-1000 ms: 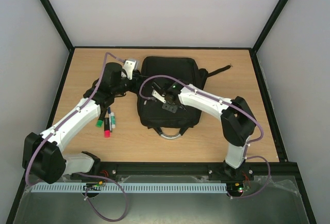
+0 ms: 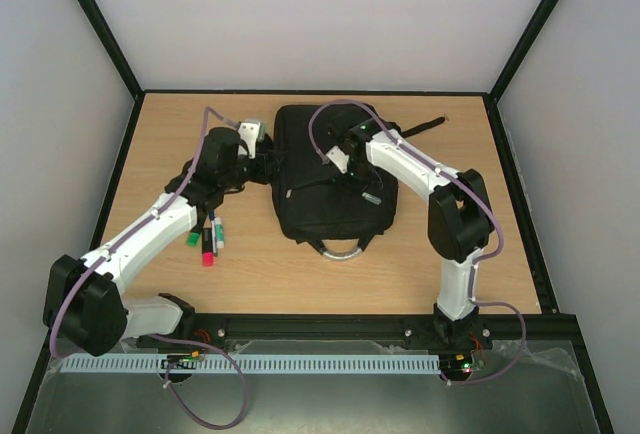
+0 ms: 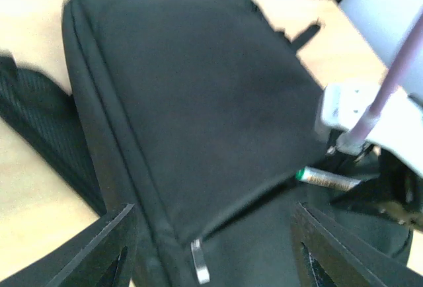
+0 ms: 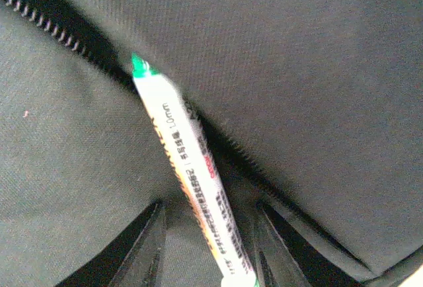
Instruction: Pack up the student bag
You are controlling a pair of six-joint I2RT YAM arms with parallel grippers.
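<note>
The black bag (image 2: 320, 214) lies on the table, its zipped pocket partly open. In the right wrist view a white marker with green ends (image 4: 192, 168) lies on the front of the pocket, one end at the zipper and the other between the fingers of my right gripper, which stand apart from it. In the left wrist view it shows as a small tube (image 3: 327, 178) beside the right arm. My left gripper is part open over the bag's left edge, a zipper pull below it and nothing seen held.
Several markers (image 2: 207, 244) lie on the table left of the bag, under the left arm. The table is clear in front of the bag and on the right.
My right gripper has moved up and to the right in the top view. The bag has shifted slightly to the right. The left arm has moved only slightly.
</note>
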